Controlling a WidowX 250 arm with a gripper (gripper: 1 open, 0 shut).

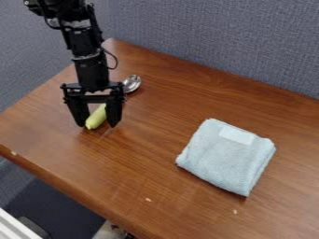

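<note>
My black gripper [96, 114] is low over the left side of the wooden table, its two fingers down either side of a pale yellow-green elongated object [97, 118], which lies slanted on the tabletop. The fingers look spread apart; whether they touch the object I cannot tell. Just behind the gripper lies a shiny metal spoon [132, 82], partly hidden by it.
A folded pale blue cloth [227, 155] lies on the right part of the table [162, 196]. The middle and back right of the tabletop are clear. The table's left edge is close to the gripper, and grey padded walls stand behind.
</note>
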